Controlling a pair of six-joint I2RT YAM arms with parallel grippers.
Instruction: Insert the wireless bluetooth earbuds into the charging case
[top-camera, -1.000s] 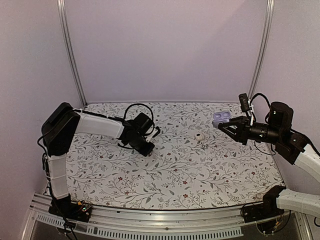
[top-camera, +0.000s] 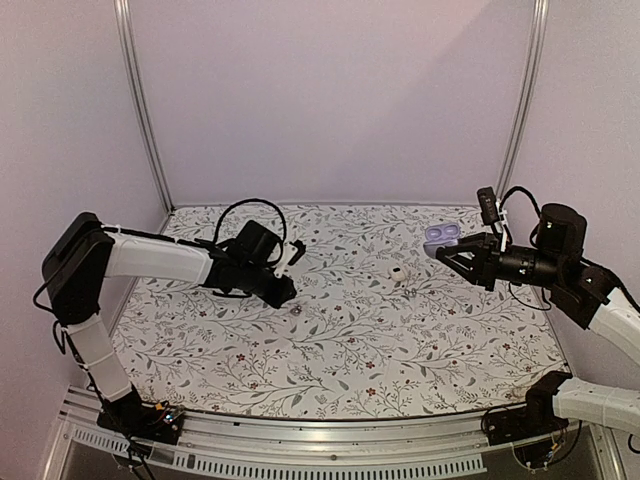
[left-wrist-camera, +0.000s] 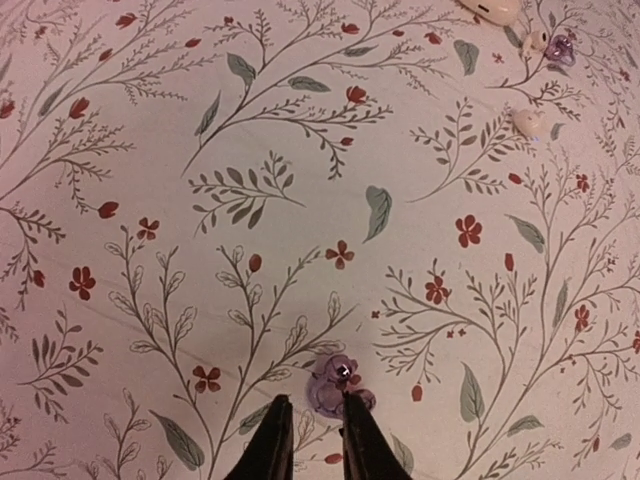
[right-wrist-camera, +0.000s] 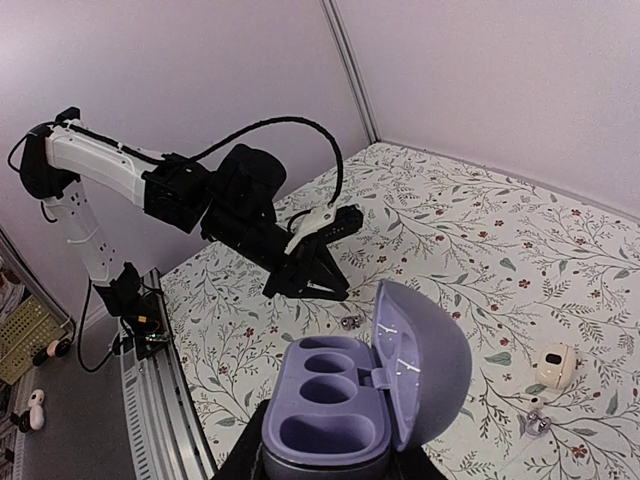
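Observation:
My right gripper (top-camera: 462, 262) is shut on the lilac charging case (right-wrist-camera: 325, 400), holding it raised above the table. In the right wrist view the lid (right-wrist-camera: 425, 365) stands open and the hollows face the camera, with no earbud showing in them. A small clear purple earbud (left-wrist-camera: 330, 388) lies on the patterned cloth just past the tips of my left gripper. That gripper is part open, its dark fingers (left-wrist-camera: 272, 440) apart, and nothing shows held between them. Another purple earbud (right-wrist-camera: 537, 424) lies farther right on the cloth.
A white case (top-camera: 398, 273) sits right of the table's middle, with a tiny white piece (right-wrist-camera: 536, 403) close by. Another pale spot (left-wrist-camera: 528, 122) shows in the left wrist view; what it is cannot be told. The front and back of the cloth are clear.
My left arm has moved leftward in the top view, uncovering the purple earbud beside its tips. The right arm and the lilac case have stayed put.

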